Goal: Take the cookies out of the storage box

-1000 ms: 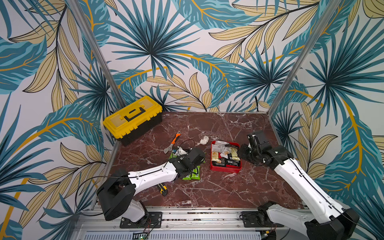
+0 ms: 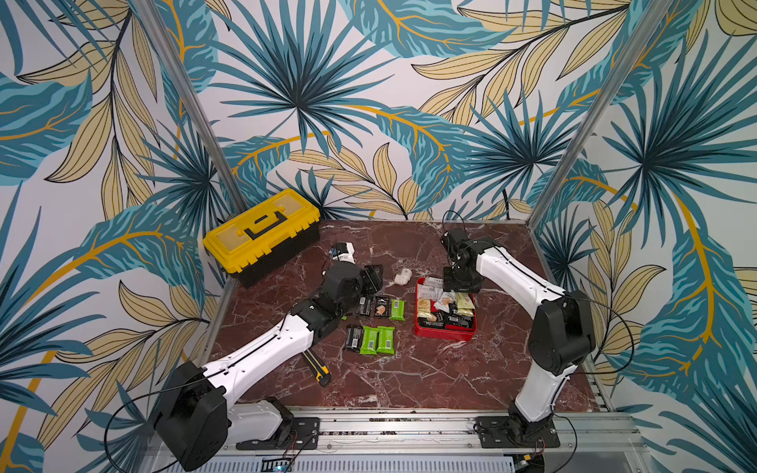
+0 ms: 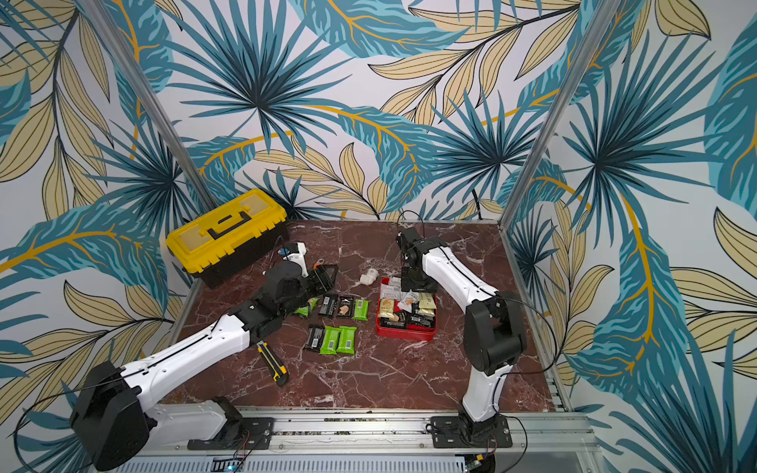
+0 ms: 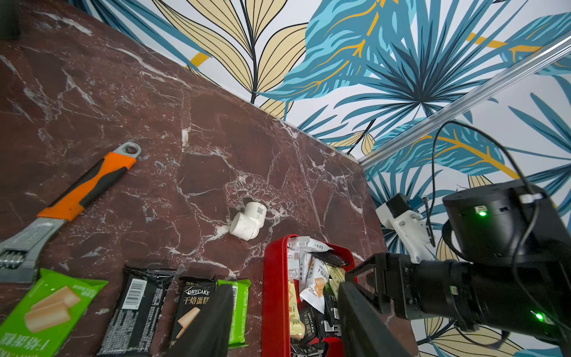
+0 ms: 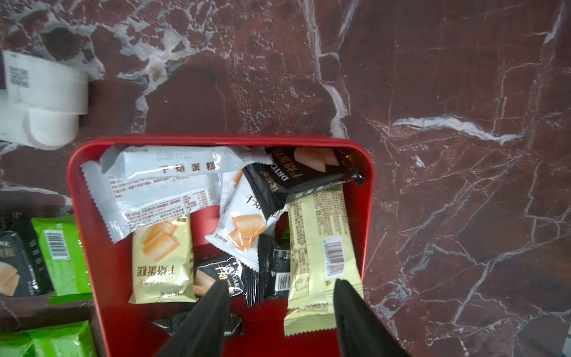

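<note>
The red storage box [image 5: 367, 226] holds white, cream and black cookie packets [image 5: 157, 258], with my right gripper poised over it, open with nothing between its fingers in the right wrist view. Several green and black packets [image 2: 385, 339] lie on the table left of the box. My left gripper is raised over those loose packets, left of the box, its fingers apart and facing the box in the left wrist view, holding nothing visible.
A white pipe fitting [image 4: 246, 223] lies behind the box, and an orange-handled wrench [image 4: 86, 187] left of it. A yellow-lidded toolbox [image 2: 268, 236] stands at the back left, a yellow knife [image 3: 272, 362] at the front left. The table right of the box is clear.
Both arms have moved toward the back. My right gripper has come leftward from the box's right side to above it; my left gripper has risen from the packets, uncovering some.
</note>
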